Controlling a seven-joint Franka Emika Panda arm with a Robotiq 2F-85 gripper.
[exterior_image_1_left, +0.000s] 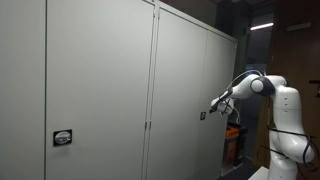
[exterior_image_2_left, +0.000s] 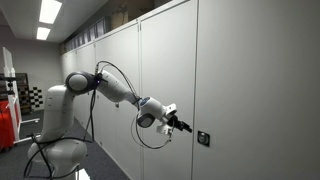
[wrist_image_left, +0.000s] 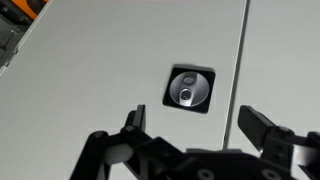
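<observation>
A square black latch plate with a round silver handle (wrist_image_left: 188, 89) is set in the grey cabinet door (wrist_image_left: 120, 75), left of a vertical seam. In the wrist view my gripper stands open, its two fingers apart at the lower left and right, with nothing between them. The plate appears just above the gap between the fingertips. From the second exterior view, the gripper (exterior_image_2_left: 188, 127) hangs to the left of the latch plate (exterior_image_2_left: 203, 138) and slightly higher. Whether the fingers touch the door is unclear.
A wall of tall grey cabinet doors (exterior_image_1_left: 100, 80) fills most of the scene. Another latch (exterior_image_1_left: 62, 137) lies far along it. An orange bin (exterior_image_1_left: 232, 132) stands behind the arm, and red items (exterior_image_2_left: 8, 122) are at the far left.
</observation>
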